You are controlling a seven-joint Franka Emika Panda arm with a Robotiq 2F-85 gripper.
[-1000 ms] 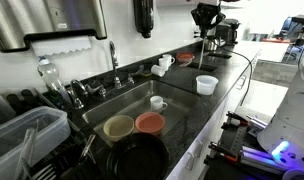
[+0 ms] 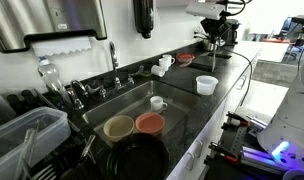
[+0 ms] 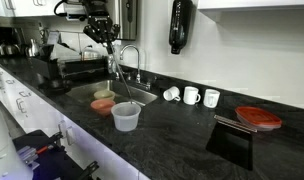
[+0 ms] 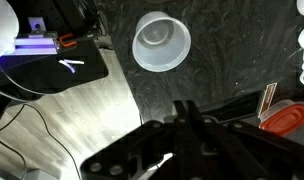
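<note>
My gripper (image 3: 105, 38) is high over the counter, shut on a long, thin, light-coloured utensil (image 3: 120, 70). In exterior view 2 the utensil slants down toward the white bowl (image 3: 125, 117) at the counter's front edge; I cannot tell whether its tip touches the bowl. Exterior view 1 shows the gripper (image 2: 218, 30) at the upper right, with the same white bowl (image 2: 206, 85) below it. From the wrist view, the bowl (image 4: 161, 42) looks empty and lies beyond the dark fingers, whose grip on the utensil is hard to make out.
The sink (image 2: 138, 104) holds a white mug (image 2: 158, 103), with a pink bowl (image 2: 150, 123) and a tan bowl (image 2: 119, 127) nearby. White mugs (image 3: 192, 95) stand along the wall, left of a red dish (image 3: 258, 118) and a dark rack (image 3: 232, 140). The counter's front middle is clear.
The gripper has shifted a little to the right and its body has tilted in exterior view 1. The white bowl and the other dishes stay where they were.
</note>
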